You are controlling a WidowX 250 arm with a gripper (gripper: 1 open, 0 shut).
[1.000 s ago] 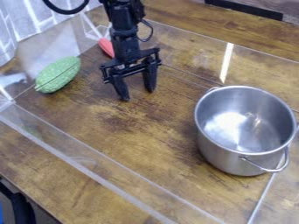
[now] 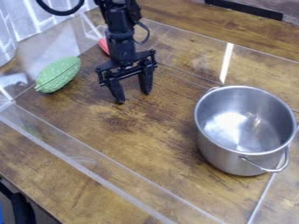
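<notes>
My black gripper (image 2: 129,87) hangs low over the wooden table at the upper middle, its two fingers spread apart with no object visible between them. A green corn-like vegetable (image 2: 58,75) lies to its left, apart from it. A red object (image 2: 103,45) sits partly hidden behind the arm. A large steel pot (image 2: 243,129) with wire handles stands on the right.
A clear plastic border runs along the left and front of the tray area. The middle and front of the wooden surface (image 2: 128,149) are clear, as is the back right.
The gripper has shifted slightly to the left and down since one second ago. The pot and vegetable have stayed in place.
</notes>
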